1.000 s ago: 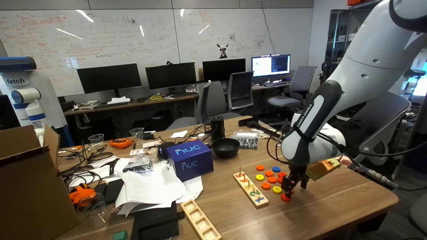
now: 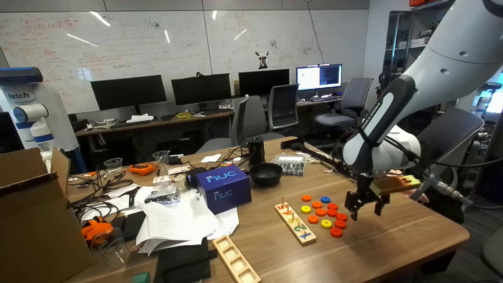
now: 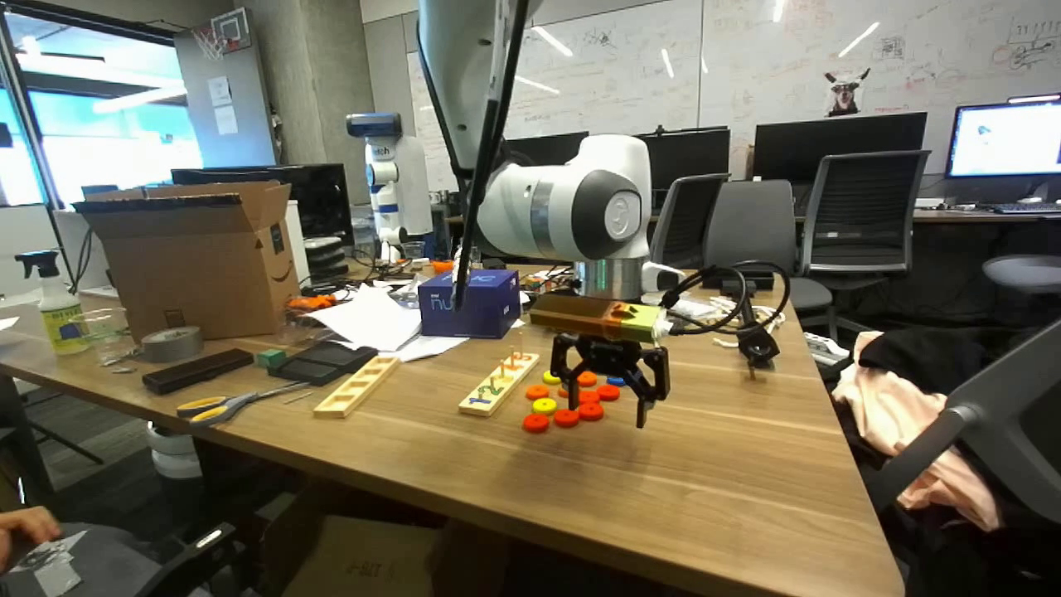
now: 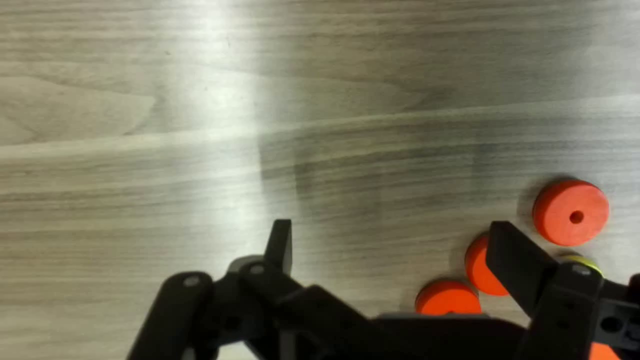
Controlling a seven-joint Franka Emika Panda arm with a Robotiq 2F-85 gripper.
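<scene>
My gripper (image 2: 366,214) hangs open above the bare wood to the right of the rings, with nothing between its fingers. In the wrist view its right finger (image 4: 519,264) overlaps some red rings, while bare table shows between the fingertips. Several red rings (image 2: 336,232), yellow rings (image 2: 326,224) and a blue ring (image 2: 325,199) lie flat in a loose cluster. Left of them rests a wooden peg board (image 2: 296,223) with upright pegs and coloured numerals. In exterior view 2 the gripper (image 3: 608,408) partly covers the cluster.
A shallow wooden tray (image 2: 236,259) with empty compartments lies farther left. Behind stand a blue box (image 2: 224,188), a black bowl (image 2: 266,174) and a clear parts case (image 2: 290,165). Papers (image 2: 177,214) clutter the left side. The table (image 2: 377,250) is clear at front right.
My gripper has moved up and to the right in exterior view 1, away from the rings. Red rings at the cluster's right edge that it covered now show. The rings appear unmoved.
</scene>
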